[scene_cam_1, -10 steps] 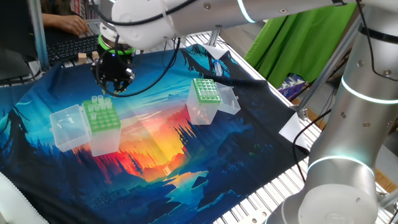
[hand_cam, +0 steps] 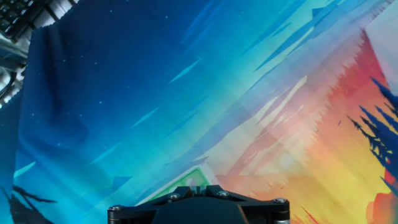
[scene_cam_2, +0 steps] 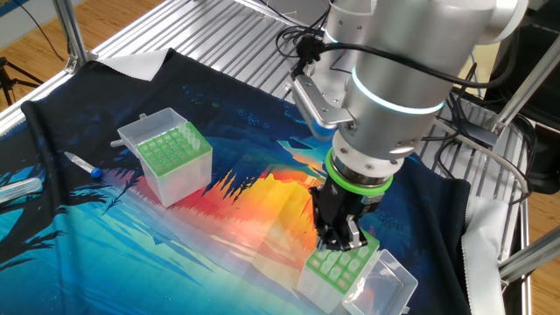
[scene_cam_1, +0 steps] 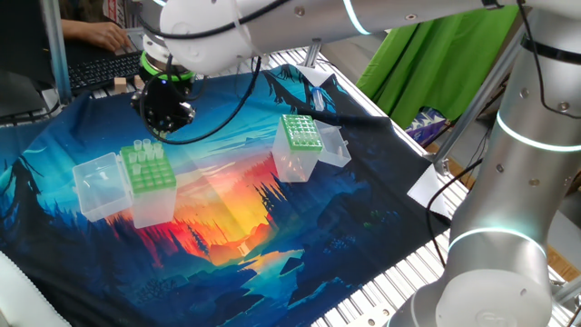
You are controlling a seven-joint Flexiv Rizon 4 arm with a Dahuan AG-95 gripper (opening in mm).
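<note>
My gripper (scene_cam_1: 165,129) hangs above and behind the left green-topped rack box (scene_cam_1: 150,173) in exterior view 1. Several clear tubes (scene_cam_1: 146,148) stick up from that rack's far rows. From the other side, the gripper (scene_cam_2: 341,245) overlaps the near rack (scene_cam_2: 352,267) and hides part of its top. In the wrist view the gripper is shut, its fingertips close together; whether a thin tube sits between them is too small to tell. A green rack corner (hand_cam: 194,177) shows just behind them. The second rack box (scene_cam_1: 300,134) stands apart to the right.
Clear open lids (scene_cam_1: 100,185) (scene_cam_1: 333,145) extend from both boxes. A blue-capped tube (scene_cam_2: 84,165) lies on the cloth to the left of the second rack in exterior view 2. Cables loop beside my arm. A keyboard (scene_cam_1: 107,70) and a person's hand (scene_cam_1: 107,36) are at the back. The cloth between the boxes is clear.
In exterior view 1 my gripper has shifted very slightly to the left. Both racks and the tubes stand where they were.
</note>
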